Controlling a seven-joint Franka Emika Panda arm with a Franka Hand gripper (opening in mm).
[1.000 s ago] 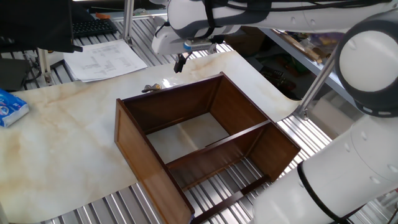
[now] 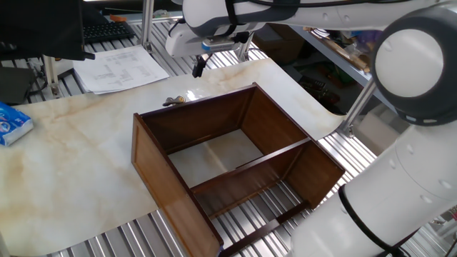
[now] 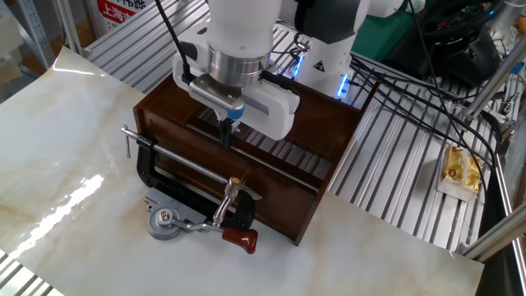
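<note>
A dark brown wooden box frame point(image 2: 164, 193), open at the top with a divider across it, stands partly on the marbled sheet and partly on the slatted metal table. A black clamp point(image 3: 148, 168) with a long threaded rod and a grey metal tool with a brown crank handle point(image 3: 240, 239) lie against its outer side. My gripper point(image 2: 198, 70) hangs beyond the frame's far wall in exterior view 1. In exterior view 2 the gripper point(image 3: 226, 134) appears over the frame's clamp-side wall, its dark fingers together, nothing visible between them.
Loose papers point(image 2: 120, 69), a keyboard point(image 2: 107, 32) and a blue packet point(image 2: 13, 124) lie towards the left. A small box with yellow contents point(image 3: 461, 171) sits on the slats. Much of the marbled sheet point(image 2: 78, 164) is bare.
My arm and gripper have shifted slightly left and up in exterior view 1. The wooden frame and its surroundings have stayed put.
</note>
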